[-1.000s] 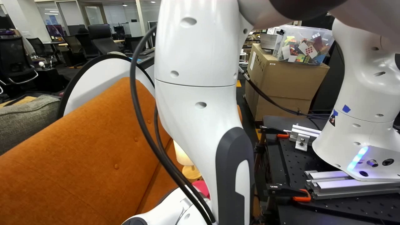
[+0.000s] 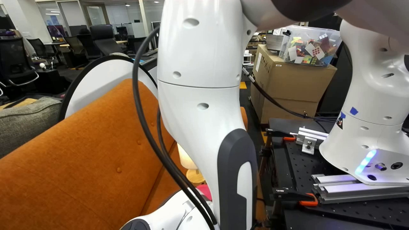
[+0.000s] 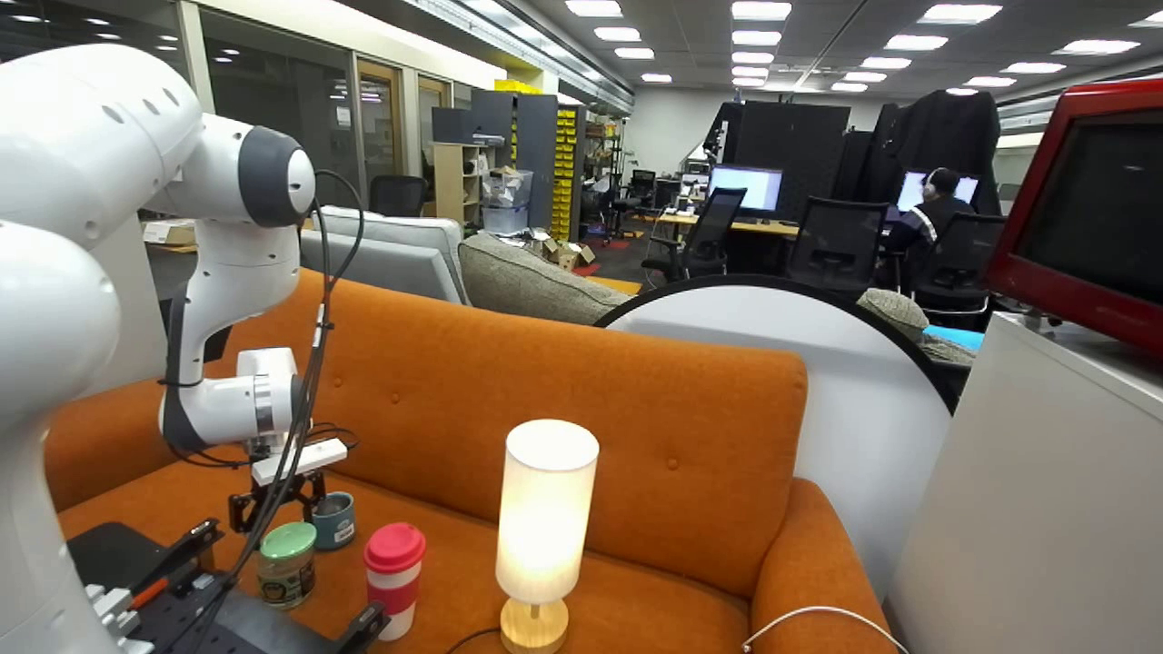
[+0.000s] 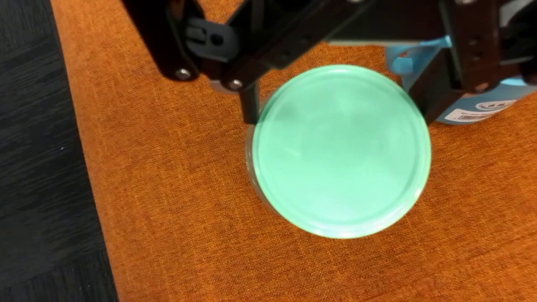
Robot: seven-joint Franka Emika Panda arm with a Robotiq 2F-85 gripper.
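Observation:
A jar with a flat mint-green lid [image 4: 342,151] stands on the orange sofa seat, seen from above in the wrist view. My gripper is open, its fingers [image 4: 249,105] spread wide at either side of the lid's upper part. A narrow gap shows by the left finger; whether the right one touches the lid I cannot tell. Beyond the right finger is a blue mug [image 4: 475,103], partly covered by the gripper. In exterior view 2 the jar [image 3: 287,572] shows a glass body, its top partly crossed by cables. Exterior view 1 does not show the gripper.
A white and pink lidded cup [image 3: 393,578] stands right of the jar, with a lit lamp [image 3: 548,512] farther right. The robot's black mounting table [image 3: 234,621] is close in front. In the wrist view, the seat's edge drops to dark floor [image 4: 45,176] at left.
The arm's upper links and the wrist part have shifted slightly left in exterior view 1. The sofa and the lamp have stayed in place.

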